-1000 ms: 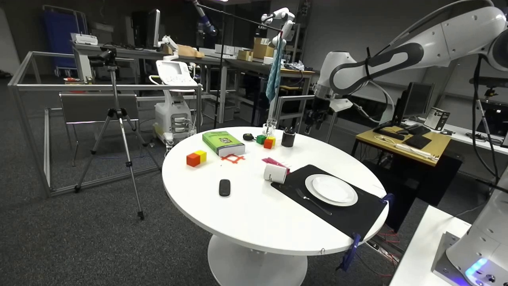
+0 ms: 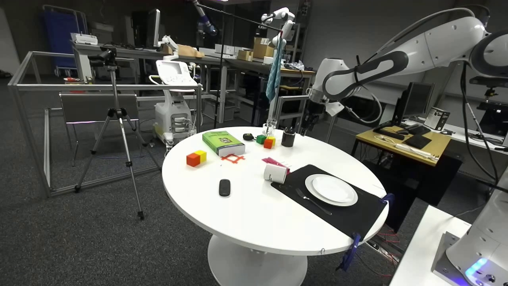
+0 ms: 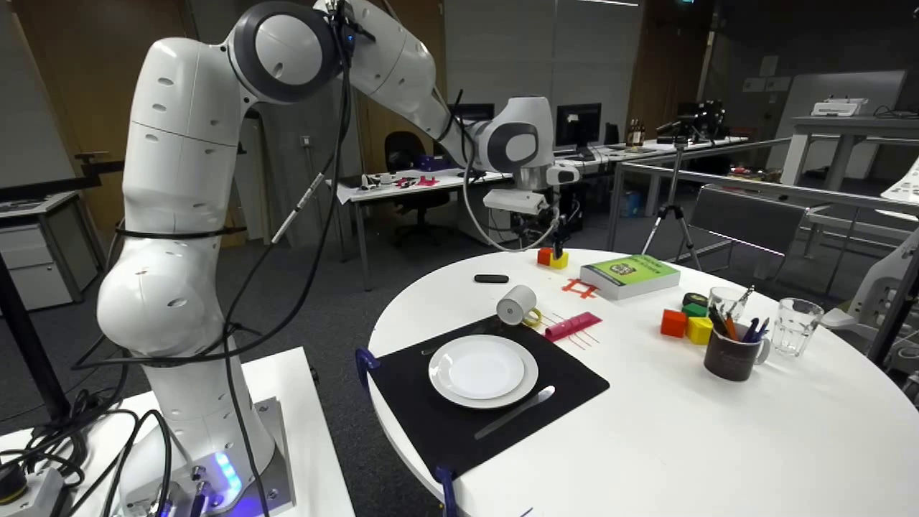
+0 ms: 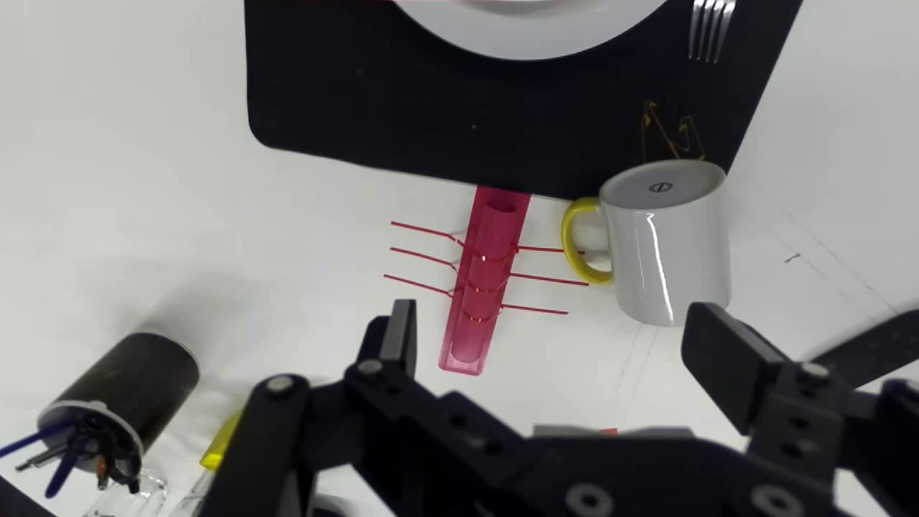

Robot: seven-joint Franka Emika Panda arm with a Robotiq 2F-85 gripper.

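Above the white table, my gripper is open and nothing sits between its fingers. On its side by the black placemat's edge lies a white mug (image 4: 672, 250), its yellow handle turned toward a pink holder (image 4: 487, 284) with thin red prongs. A white plate (image 2: 331, 189) rests on the black placemat (image 3: 413, 388). Beside the plate are a fork (image 2: 312, 201) and a knife (image 3: 514, 412). In the wrist view the mug and the pink holder appear beyond my fingertips, clear of them.
A dark mug of pens (image 3: 732, 352) stands near drinking glasses (image 3: 794, 327) and coloured cubes (image 3: 673, 323). A green book (image 2: 222, 143), an orange frame (image 2: 233, 158), more cubes (image 2: 193, 159) and a black oblong item (image 2: 224, 187) occupy the far side. Blue clamps (image 2: 351, 250) grip the table edge.
In exterior view 1 my arm and gripper have shifted somewhat to the left. The objects on the table have stayed where they were.
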